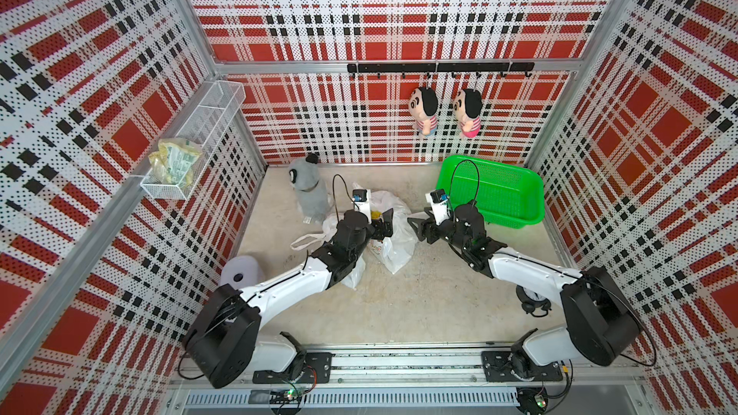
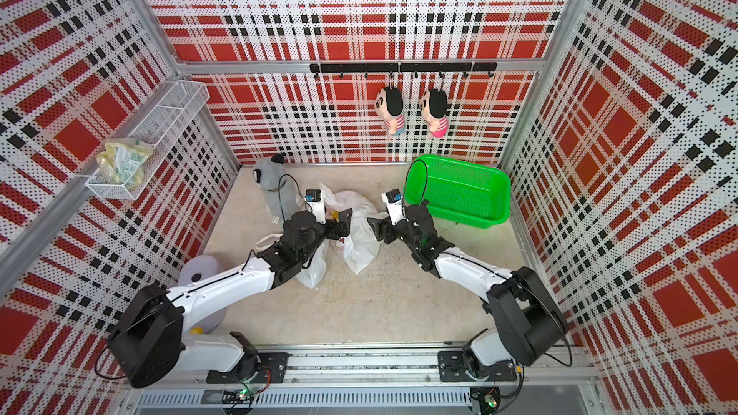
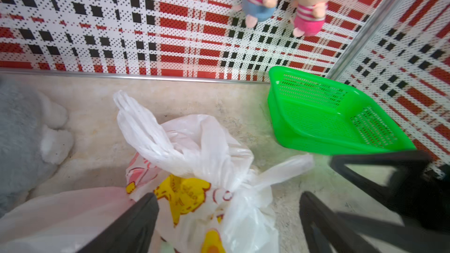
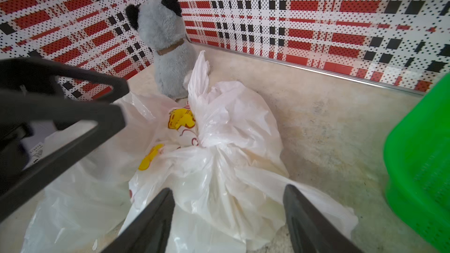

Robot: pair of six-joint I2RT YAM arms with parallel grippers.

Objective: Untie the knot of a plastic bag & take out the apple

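Observation:
A white plastic bag [image 3: 196,154] with red and yellow print lies crumpled on the table, its top gathered and twisted, with tails sticking up and out to the right. More white plastic [image 4: 93,178] lies to its left. No apple can be made out. My left gripper is open over the bag, nothing between its fingers. My right gripper stands open at the bag's right side, facing the gathered part, with nothing visibly held. The two grippers face each other closely in both top views.
A green basket [image 1: 490,188] stands at back right, a grey plush toy [image 2: 273,184] at back left. A white roll [image 1: 240,270] is at front left. Two dolls hang on the back wall. The front middle of the table is clear.

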